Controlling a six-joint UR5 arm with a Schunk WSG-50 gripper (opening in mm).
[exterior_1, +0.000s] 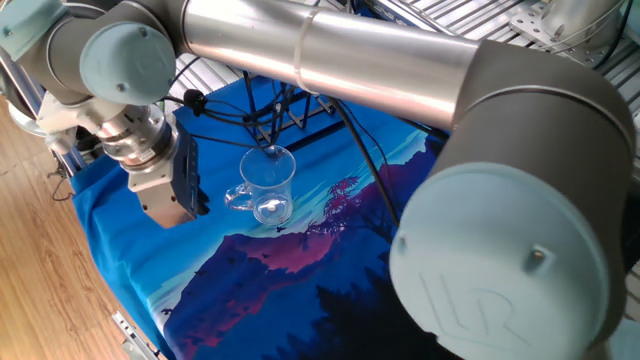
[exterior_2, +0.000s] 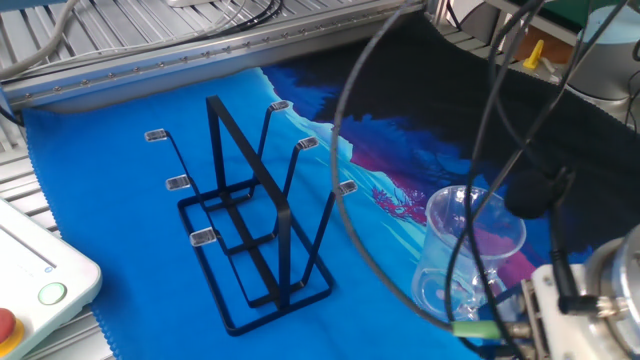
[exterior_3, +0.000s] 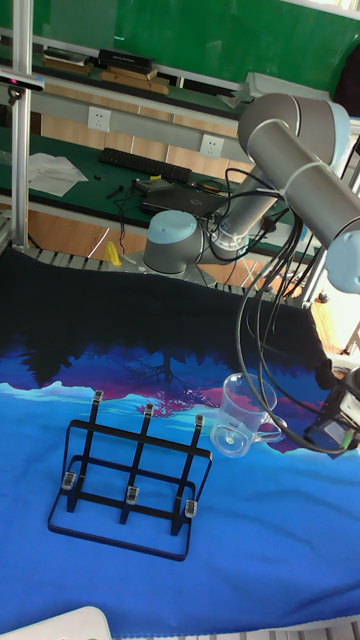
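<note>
A clear glass mug (exterior_1: 267, 185) stands upright on the blue printed cloth, its handle pointing toward my gripper (exterior_1: 203, 203) in exterior view 1. The gripper is apart from the mug, to its left there; its fingers are mostly hidden behind the body, so their opening does not show. In exterior view 3 the mug (exterior_3: 243, 416) is left of the gripper (exterior_3: 343, 435), which is partly cut off by the right edge. Cables cross in front of the mug (exterior_2: 470, 235) in exterior view 2. Beside it stands a black wire rack (exterior_2: 255, 250) with several upright prongs tipped with pale pads.
My arm's large elbow (exterior_1: 500, 260) covers the right of exterior view 1. Loose cables (exterior_3: 259, 341) hang from the arm near the mug. A white box with a red button (exterior_2: 30, 285) sits at the cloth's edge. Open cloth (exterior_3: 266, 555) lies in front of the mug.
</note>
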